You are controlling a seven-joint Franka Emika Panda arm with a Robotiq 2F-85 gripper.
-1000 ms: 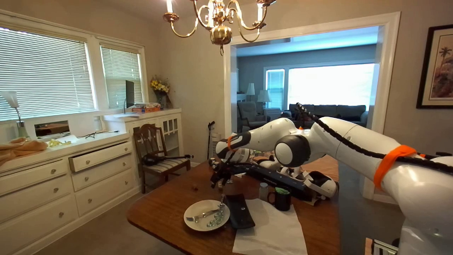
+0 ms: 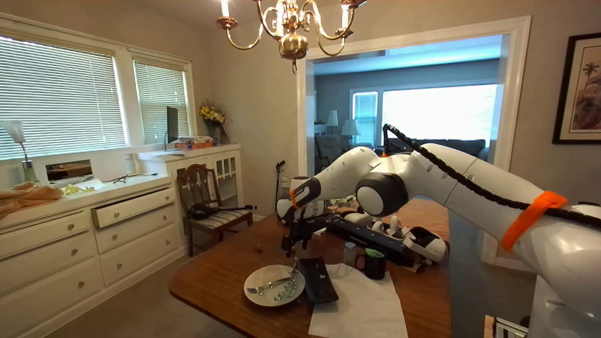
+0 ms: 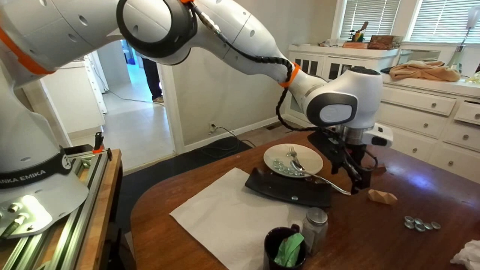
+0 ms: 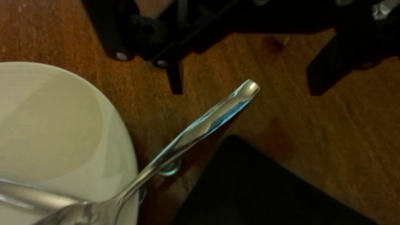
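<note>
My gripper stands open, its fingertips wide apart with nothing between them. Just below and between the fingers in the wrist view lies the handle end of a silver spoon point(image 4: 202, 127). The spoon rests across the rim of the round white plate point(image 4: 116, 123), its handle sticking out over the wooden table. A fork point(image 3: 293, 155) and several clear glass beads point(image 3: 283, 167) lie on the plate. Beside the plate is a black tray point(image 3: 288, 188), partly under the spoon's side. In exterior view 2 my gripper hangs at the handle's end.
A tan faceted block point(image 3: 382, 196) and several glass beads point(image 3: 420, 224) lie on the table past the gripper. A black mug point(image 3: 274, 247) with something green inside and a glass shaker point(image 3: 315, 225) stand near the white paper point(image 3: 225, 220).
The arm has shifted slightly and its gripper now points more steeply down, close to the spoon handle. The plate, tray and mug have not moved.
</note>
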